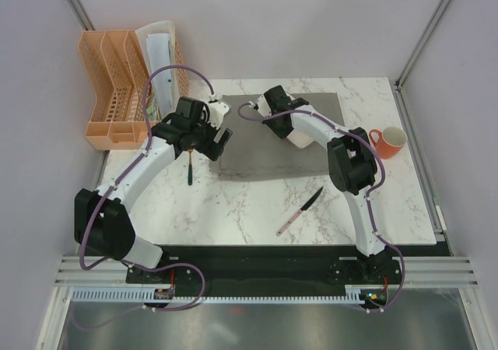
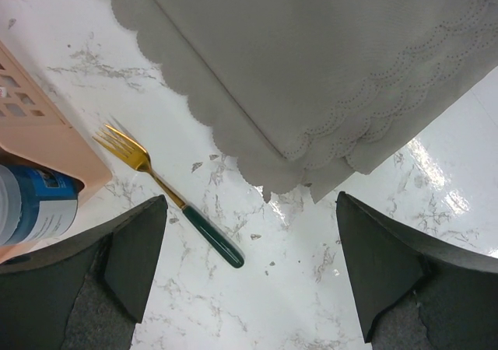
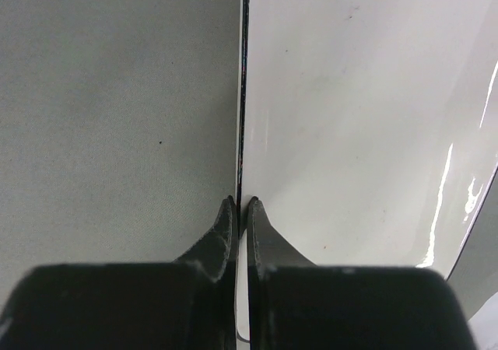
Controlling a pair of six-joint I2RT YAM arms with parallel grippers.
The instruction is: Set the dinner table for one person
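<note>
A grey scalloped placemat (image 1: 253, 155) lies at the middle of the table; its lower-left corner shows layered edges in the left wrist view. On it, partly under the right arm, is a white plate (image 1: 302, 140). The plate's rim (image 3: 350, 132) runs in between the tips of my right gripper, which is shut on it. My left gripper stands open and empty above the table, near the mat's corner. Below it lies a gold fork with a green handle (image 2: 210, 237). A knife (image 1: 299, 211) with a pink handle lies in front of the mat.
At the back left stands a peach rack (image 1: 117, 120) with white items in it; a blue-labelled container (image 2: 48, 202) shows beside it. An orange mug (image 1: 389, 141) stands at the far right. The front left of the table is bare.
</note>
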